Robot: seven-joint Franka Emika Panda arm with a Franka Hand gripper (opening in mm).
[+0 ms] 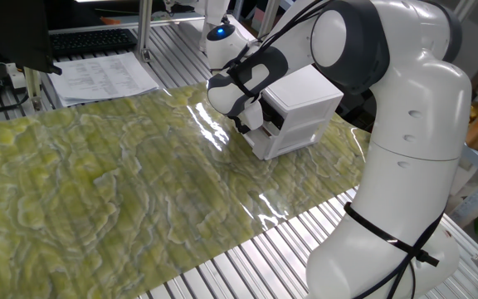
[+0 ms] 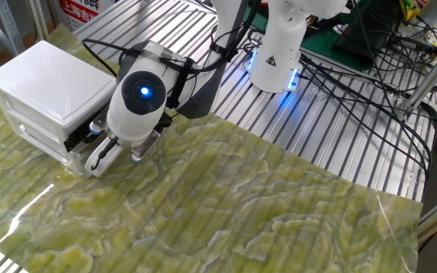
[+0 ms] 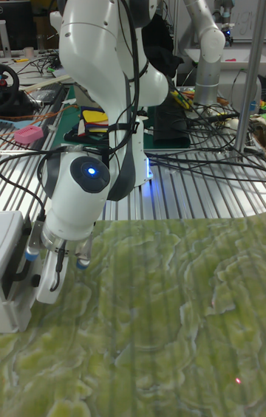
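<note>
A white drawer cabinet (image 1: pixel 297 108) stands on the green marbled sheet. Its plain top (image 2: pixel 55 80) shows clearly in exterior view 2, and only its right part (image 3: pixel 9 260) enters exterior view 3. My gripper (image 2: pixel 112 148) is low against the cabinet's front, tilted downward. In exterior view 1 the wrist covers most of it, and a lower front part (image 1: pixel 260 146) of the cabinet juts out just beneath. The fingertips are hard to make out, so it is not clear whether my gripper is open or shut, or whether it is in contact with a drawer.
The marbled sheet (image 1: pixel 81 191) is bare over its wide remaining area. Papers (image 1: pixel 102 79) and a keyboard (image 1: pixel 94 40) lie beyond its far edge. Loose black cables (image 2: pixel 355 114) run across the slatted metal table (image 2: pixel 347 144) near the arm's base.
</note>
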